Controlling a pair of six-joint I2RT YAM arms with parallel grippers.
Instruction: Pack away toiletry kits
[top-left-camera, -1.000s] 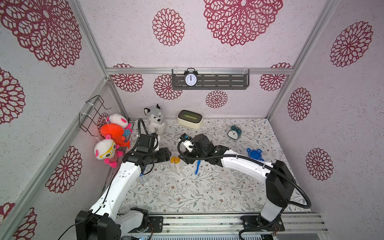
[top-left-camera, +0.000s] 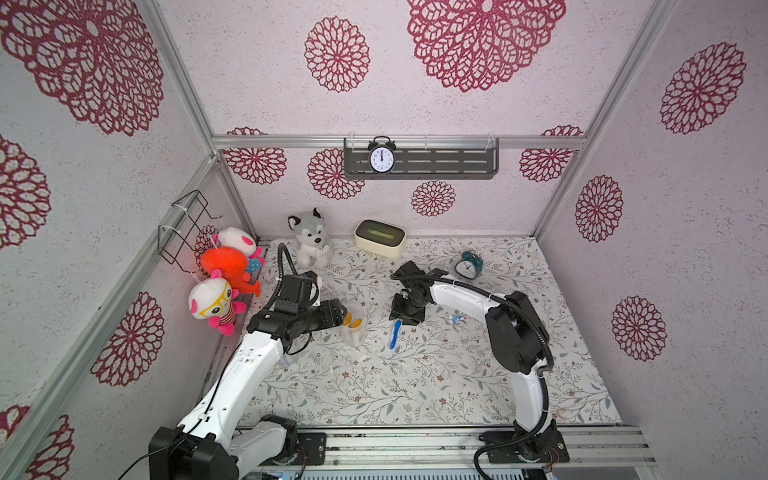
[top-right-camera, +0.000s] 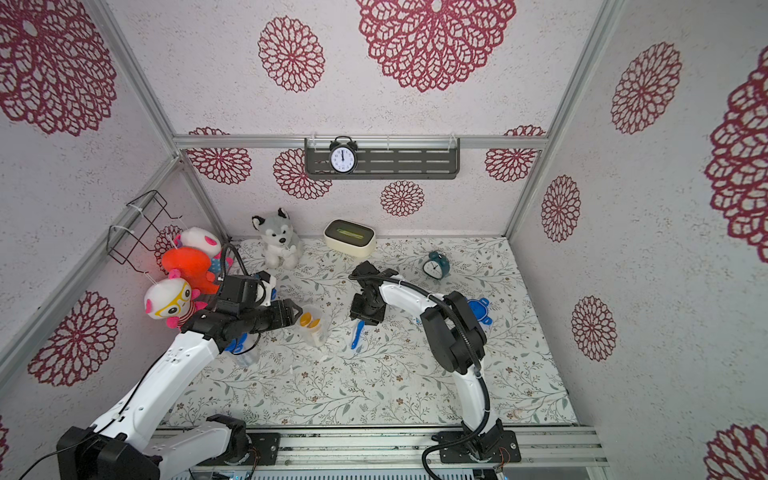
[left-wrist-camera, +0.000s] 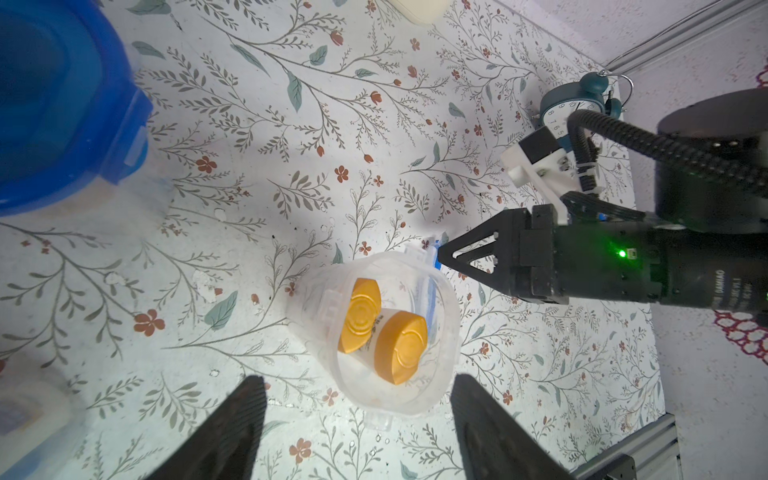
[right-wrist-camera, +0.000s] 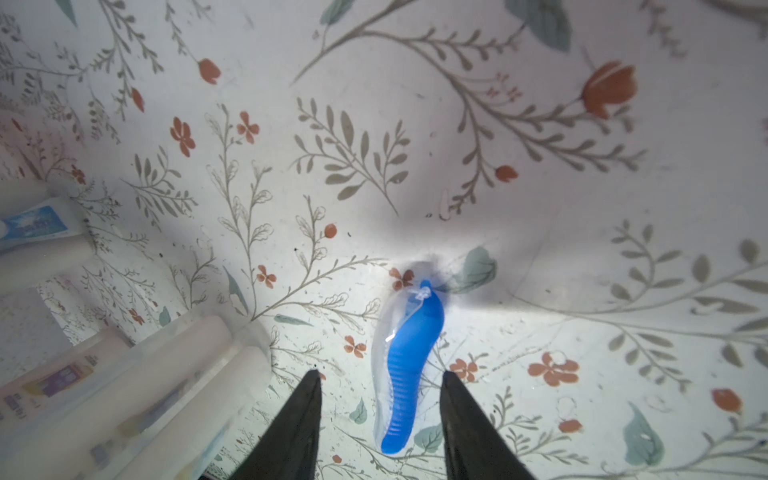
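A clear cup (left-wrist-camera: 452, 324) with two orange-capped tubes (left-wrist-camera: 400, 349) inside stands on the table in front of my left gripper. That gripper is open, its fingers apart and empty. A blue toothbrush (right-wrist-camera: 410, 356) in a clear wrapper lies flat on the table just right of the cup. My right gripper hangs over the brush, pointing down, with a gap between its fingers and nothing gripped. A blue lid (top-right-camera: 479, 309) lies at the right of the table, partly behind the right arm. Blue-lidded clear containers (left-wrist-camera: 64, 104) stand at the left.
A teal alarm clock (top-left-camera: 469, 265), a cream box (top-left-camera: 380, 237) and a husky plush (top-left-camera: 311, 238) stand at the back. Plush toys (top-left-camera: 225, 270) hang on the left wall. A small blue-and-white packet (top-left-camera: 457, 319) lies under the right arm. The front of the table is clear.
My right gripper has moved right, away from the cup, and turned down over the toothbrush. Its arm now covers the blue lid in the top left view. The left arm has shifted slightly.
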